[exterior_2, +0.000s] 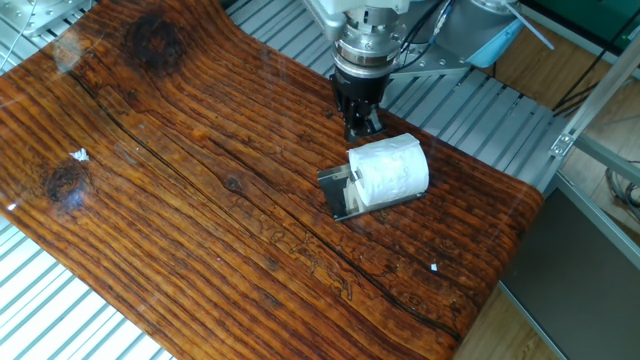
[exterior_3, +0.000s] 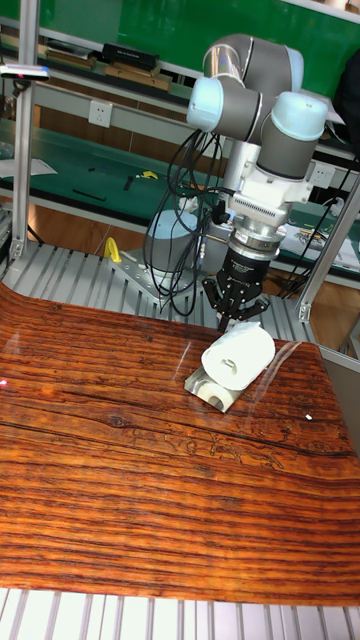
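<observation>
A white paper roll (exterior_2: 390, 170) lies on its side on a metal holder (exterior_2: 336, 193) on the wooden table. In the other view the roll (exterior_3: 239, 356) shows its core hole, and the holder's shiny plate (exterior_3: 213, 390) sticks out below it. My black gripper (exterior_2: 363, 132) points down just behind the roll, close to the table's back edge. From the other view the gripper (exterior_3: 236, 318) appears right behind the roll's top. Whether its fingertips touch the roll or how wide they stand is hard to make out; nothing shows held between them.
The wooden table (exterior_2: 180, 200) is broad and mostly clear, with small white scraps such as one at the left (exterior_2: 79, 155) and one at the right (exterior_2: 434, 267). Ribbed metal decking (exterior_3: 75, 279) runs behind it. Black cables (exterior_3: 176, 240) hang beside the arm.
</observation>
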